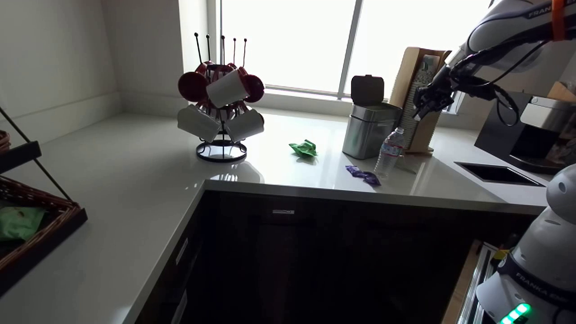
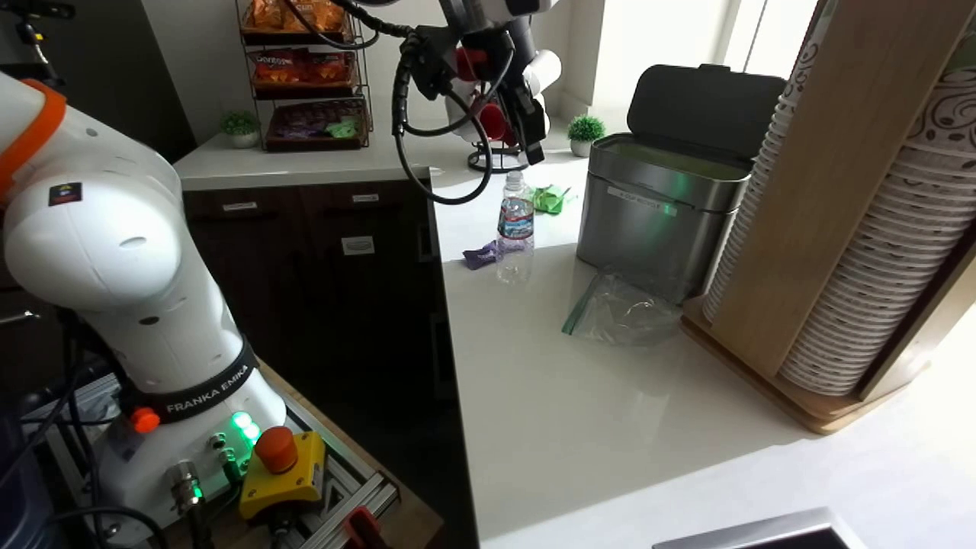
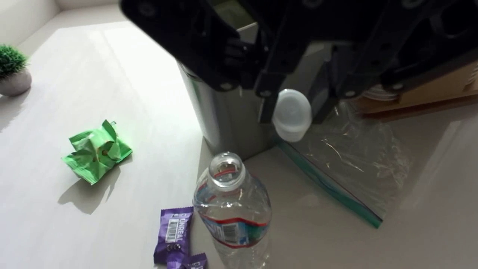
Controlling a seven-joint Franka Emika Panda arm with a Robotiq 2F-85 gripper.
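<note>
A small white bottle cap (image 3: 293,114) is pinched between the fingertips of my gripper, which is shut on it. In exterior view 1 the gripper (image 1: 416,115) hangs above the counter, near the wooden cup holder and higher than the bottle. A clear plastic bottle (image 3: 233,210) with a red and blue label stands upright and uncapped on the counter, apart from the gripper. The same bottle (image 2: 515,229) shows in exterior view 2, just below the gripper in the picture.
A metal bin (image 2: 645,215) with its lid raised stands behind the bottle. By it lie a clear zip bag (image 2: 622,311), purple wrappers (image 3: 174,235) and a green packet (image 3: 98,150). A wooden cup holder (image 2: 796,210) and a mug rack (image 1: 222,154) flank the area. The left counter has a rack of snack baskets on it.
</note>
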